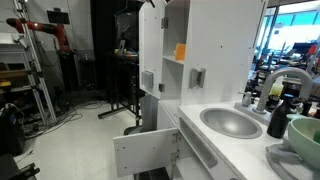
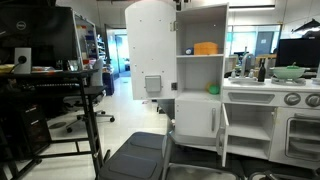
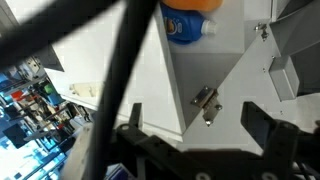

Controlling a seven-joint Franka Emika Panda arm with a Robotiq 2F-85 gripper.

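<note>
In the wrist view my gripper stands open, its dark fingers apart at the lower left and lower right and no object between them. Beyond them are a white door panel and a metal hinge at the cabinet's edge. Inside the cabinet, near the top of that view, lie a blue item and part of an orange item. The tall white cabinet door stands open in exterior view 2, with an orange box on the shelf beside it.
A lower cabinet door juts out into the floor space. The counter holds a sink, a faucet, a dark bottle and a green bowl. Left of the cabinets, the floor is largely open.
</note>
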